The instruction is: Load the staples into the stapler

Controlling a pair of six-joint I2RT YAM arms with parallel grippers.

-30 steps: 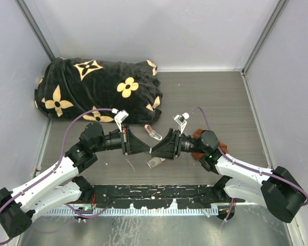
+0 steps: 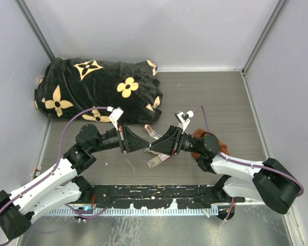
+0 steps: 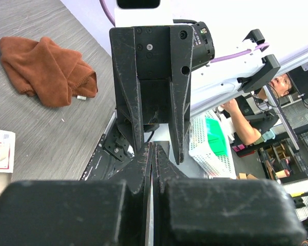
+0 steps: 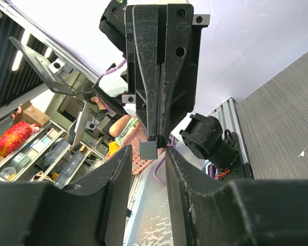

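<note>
A small silver staple strip [image 4: 148,150] shows end-on at the tips of my left gripper, whose fingers are shut on it. Facing it, my right gripper is part open, one finger to each side of the strip. In the left wrist view the right gripper also stands with a gap between its fingers, just beyond the closed left fingertips. From above, both grippers meet over the middle of the table. The pinkish stapler [image 2: 152,131] lies behind them, partly covered by the fingers.
A flat staple box [image 2: 157,160] lies beneath the right gripper, partly hidden. A brown cloth [image 3: 49,72] is crumpled on the right of the table. The black flowered cushion [image 2: 100,89] fills the back left. Table surface at the back right is bare.
Both grippers have shifted slightly to the left together since one second ago. The stapler and box lie as before.
</note>
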